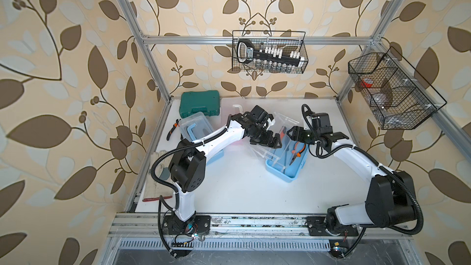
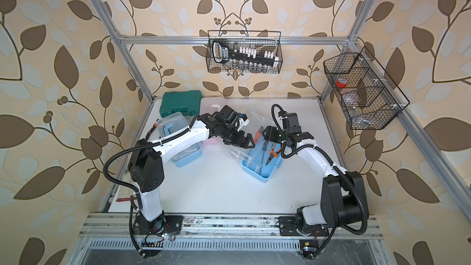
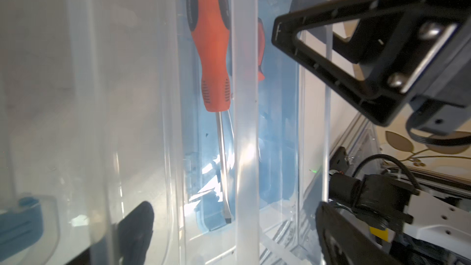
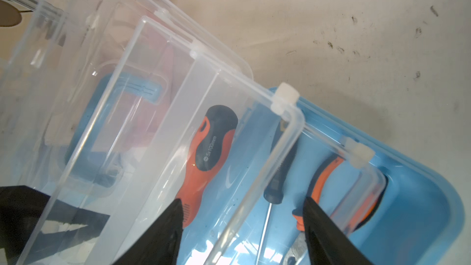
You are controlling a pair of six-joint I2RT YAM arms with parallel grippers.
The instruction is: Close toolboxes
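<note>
A blue toolbox [image 1: 293, 174] holds screwdrivers [image 4: 206, 152] and pliers [image 1: 296, 153]; its clear lid and inner tray [image 4: 235, 225] stand tilted over it. My left gripper [image 1: 272, 139] is over the lid at the box's left; in the left wrist view clear plastic lies between its fingers, whether gripped I cannot tell. My right gripper [image 1: 296, 135] is over the box's back right, fingers apart around the clear plastic edge in the right wrist view, not visibly closed on it. A second blue box with clear lid [image 1: 196, 122] is behind my left arm.
A green case [image 1: 198, 100] and a pink box [image 1: 230, 108] stand at the back, pliers [image 1: 171, 130] at the left. Wire baskets [image 1: 269, 66] hang above. The table's front middle [image 1: 245, 191] is clear.
</note>
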